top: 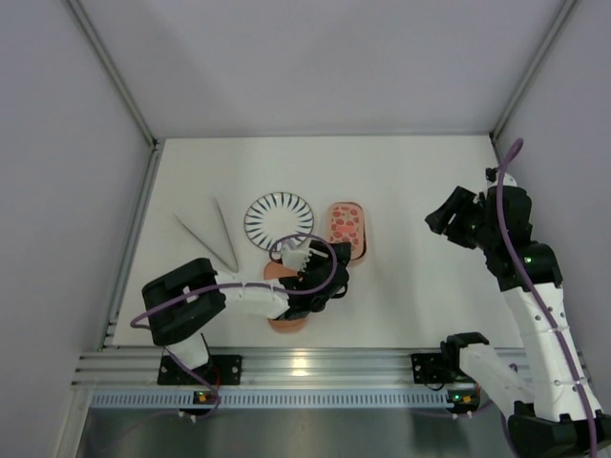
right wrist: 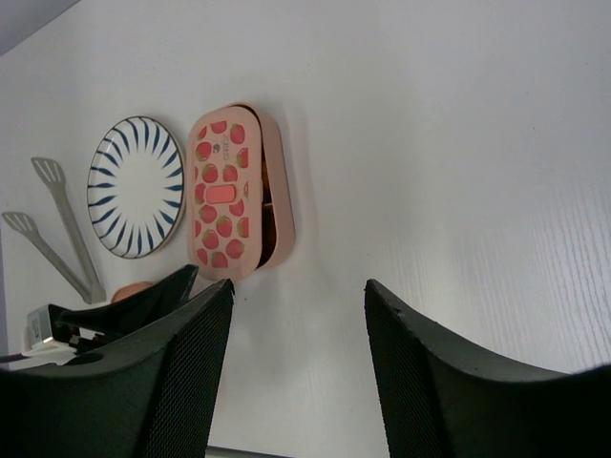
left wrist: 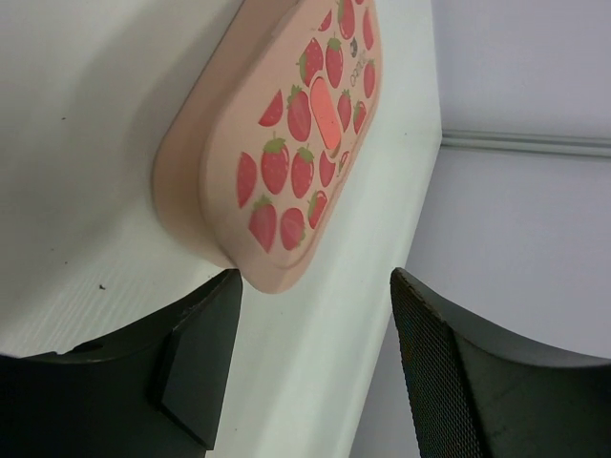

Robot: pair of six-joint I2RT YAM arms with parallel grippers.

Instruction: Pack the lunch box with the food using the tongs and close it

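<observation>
A pink lunch box (top: 346,229) with a strawberry-patterned lid (right wrist: 221,191) stands right of the plate. Its lid is not flush: in the right wrist view it sits shifted to the left, baring a dark slit (right wrist: 267,224) along the box's right side. At the box's near end is my left gripper, fingers open, the lid's rounded corner just ahead of its fingers and nothing held. Off to the right of the table hangs my right gripper (top: 434,224), also open and empty. The white plate with blue stripes (top: 279,220) lies empty.
Two grey utensils (right wrist: 62,215) lie left of the plate. Beneath the left arm an orange-pink item (top: 286,324) is partly hidden. The table's right half (top: 430,286) is bare.
</observation>
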